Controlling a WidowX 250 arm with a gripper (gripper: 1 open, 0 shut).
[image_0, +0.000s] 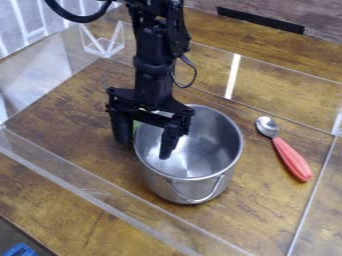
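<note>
The black gripper (147, 128) is low at the upper left rim of a steel pot (205, 168), one finger outside the pot and the other over its inside. A green object (136, 130) is mostly hidden behind the gripper. Whether the fingers hold anything cannot be told.
A spoon with a red handle (291, 158) lies to the right of the pot. The wooden table (67, 185) is bare at the left. Clear panels edge the area, and a blue object (14, 250) shows at the bottom left corner.
</note>
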